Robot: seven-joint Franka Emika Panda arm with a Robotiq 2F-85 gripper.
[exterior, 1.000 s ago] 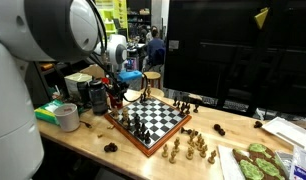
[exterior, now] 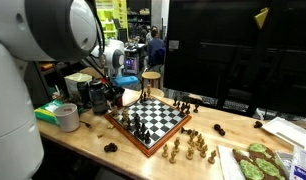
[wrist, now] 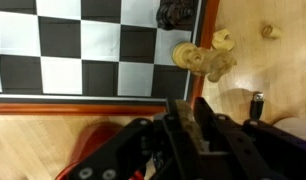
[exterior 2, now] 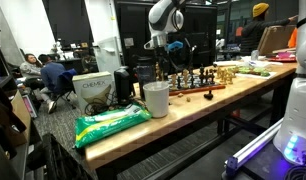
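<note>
At the bottom of the wrist view my gripper is shut, with a pale tan chess piece (wrist: 188,112) between its dark fingers; much of the piece is hidden. It hangs just outside the dark red rim of the chessboard (wrist: 128,103), near a corner. On the board by that corner stand tan pieces (wrist: 215,64), with a dark piece (wrist: 176,13) beside them. From exterior view 1, the arm reaches down to the left side of the board (exterior: 158,115), where its fingertips are too small to make out.
Several tan pieces (exterior: 191,148) stand on the table right of the board. A green-topped tray (exterior: 255,163) and a white tray (exterior: 289,131) lie at the right. A white mug (exterior: 67,117) stands at the left. Red objects (wrist: 91,143) lie beside the gripper.
The arm and its cables have shifted slightly at the board's left side. Board and standing pieces look unchanged. A person behind the table changes posture.
</note>
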